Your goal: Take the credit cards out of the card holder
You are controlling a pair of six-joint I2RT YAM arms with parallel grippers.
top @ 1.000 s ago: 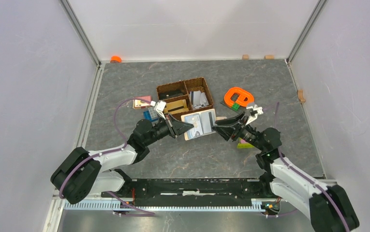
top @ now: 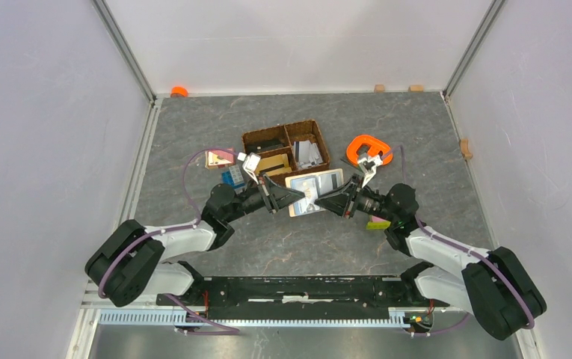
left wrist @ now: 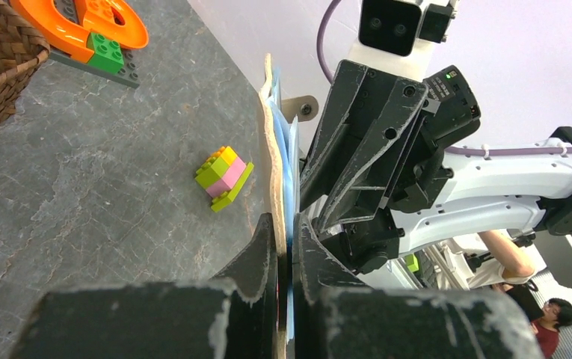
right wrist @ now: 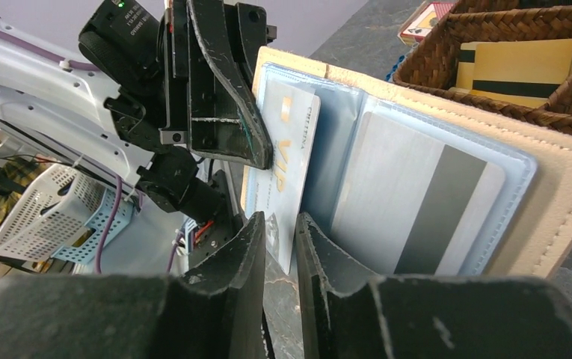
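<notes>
The card holder (top: 312,192), tan-edged with clear blue sleeves, is held up between my two arms over the table. My left gripper (top: 298,196) is shut on its left side; edge-on in the left wrist view, the holder (left wrist: 274,164) stands between the pressed fingers. A whitish VIP card (right wrist: 286,149) leans out of its sleeve in the right wrist view, beside a second card with a dark stripe (right wrist: 421,194) lying flat in its pocket. My right gripper is partly open, fingertips either side of the VIP card's lower edge, with a gap showing.
A woven divided basket (top: 320,134) with more cards stands just behind the holder. An orange toy piece (top: 368,148) lies at right, with small toy blocks (left wrist: 224,176) nearer the right arm. The front of the table is mostly clear.
The right gripper has come left onto the holder's inner side, narrowing its fingers. The left gripper and holder have shifted slightly right.
</notes>
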